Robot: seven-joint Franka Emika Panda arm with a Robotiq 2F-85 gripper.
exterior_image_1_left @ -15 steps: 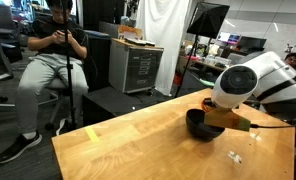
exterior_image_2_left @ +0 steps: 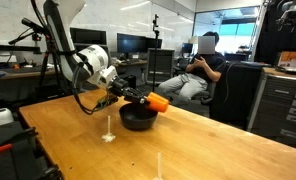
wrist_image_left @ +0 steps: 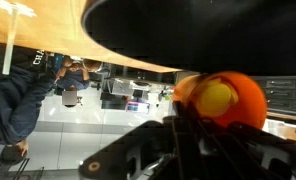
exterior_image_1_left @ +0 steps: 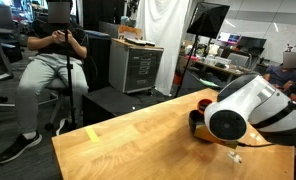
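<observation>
An orange-red cup [exterior_image_2_left: 157,101] is tilted on its side over the black bowl [exterior_image_2_left: 139,118], with my gripper [exterior_image_2_left: 141,96] shut on it. Exterior view 1 shows a little of the orange-red cup [exterior_image_1_left: 204,104] above the black bowl [exterior_image_1_left: 196,118], while the white arm hides the gripper. Close up in the wrist view, the orange-red cup [wrist_image_left: 255,96] has something yellow [wrist_image_left: 217,97] inside its mouth. One dark finger [wrist_image_left: 163,150] reaches the cup's rim there. The bowl's black underside or wall [wrist_image_left: 188,25] fills the top edge. Whether anything lies in the bowl is hidden.
Two thin white upright items, one nearer the bowl [exterior_image_2_left: 109,131] and another at the front [exterior_image_2_left: 159,166], stand on the wooden table [exterior_image_2_left: 223,145]. The table's right side is clear. A seated person [exterior_image_1_left: 56,60] is beyond the table edge.
The arm's white wrist section has swung lower and turned, now covering more of the bowl in exterior view 1. The orange-red cup shows above the bowl. The bowl appears to stay put.
</observation>
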